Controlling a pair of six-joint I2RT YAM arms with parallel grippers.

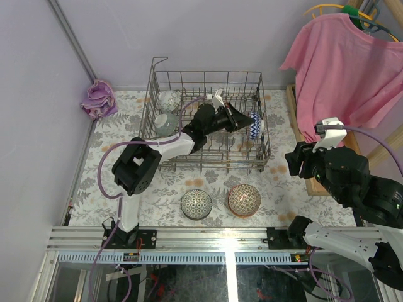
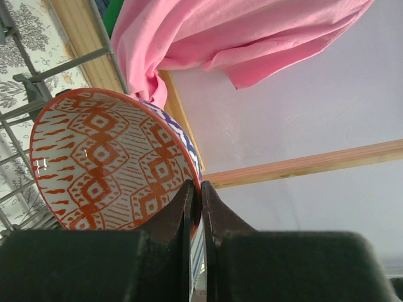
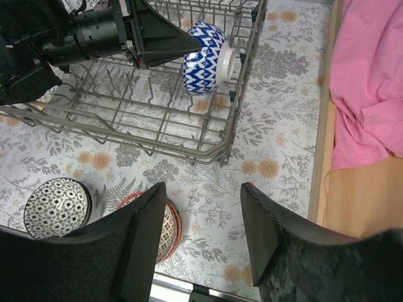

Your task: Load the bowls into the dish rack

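Observation:
My left gripper (image 1: 242, 121) is shut on the rim of a blue zigzag bowl (image 1: 255, 126), orange-patterned inside (image 2: 107, 157), standing on its side at the right end of the wire dish rack (image 3: 126, 132). Two pale bowls (image 1: 169, 100) lie in the rack's left part. In front of the rack, a dotted bowl (image 1: 196, 204) and an orange-rimmed bowl (image 1: 244, 200) rest on the patterned counter. My right gripper (image 1: 296, 160) hangs to the right of the rack, its fingers apart with nothing between them in the right wrist view.
A pink shirt (image 1: 334, 75) hangs at the right over a wooden tray (image 3: 352, 201). A purple cloth (image 1: 99, 99) lies at the left wall. The counter between rack and wooden tray is clear.

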